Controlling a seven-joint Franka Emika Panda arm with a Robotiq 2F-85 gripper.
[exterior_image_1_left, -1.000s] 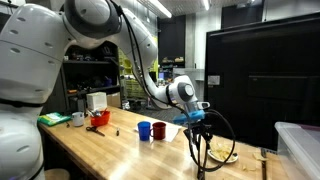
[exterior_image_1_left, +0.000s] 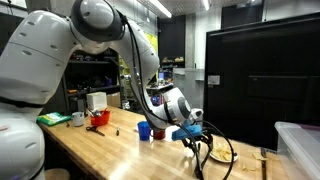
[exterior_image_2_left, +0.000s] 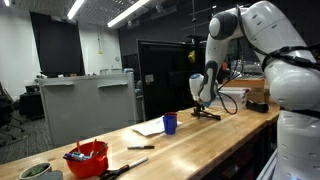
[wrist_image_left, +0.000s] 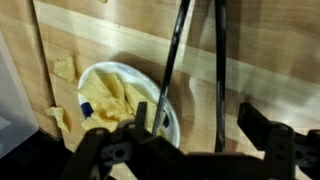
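Note:
In the wrist view a pair of black tongs has two long thin black arms, apart, with only bare wood visible between them. Beside and partly behind the tongs' left arm lies a white plate (wrist_image_left: 170, 125) of yellow, chip-like pieces (wrist_image_left: 115, 95). A few loose pieces (wrist_image_left: 65, 68) rest on the wood to its left. From exterior view 1, the gripper (exterior_image_1_left: 200, 163) points down over the right half of the table, left of the plate (exterior_image_1_left: 222, 160). It is small and low at the far end of the table in exterior view 2, its fingers hard to make out.
A blue cup (exterior_image_1_left: 144, 131) and a dark red cup (exterior_image_1_left: 158, 133) stand left of the arm. Farther left is a red container (exterior_image_1_left: 98, 117). A black-handled tool (exterior_image_2_left: 125, 168) lies beside the red container. Bare table (exterior_image_1_left: 110, 150) shows in front.
The arm has come lower and somewhat left, its forearm now covering part of the cups' area. The black cable loop at the wrist has shifted with it. The plate has stayed put.

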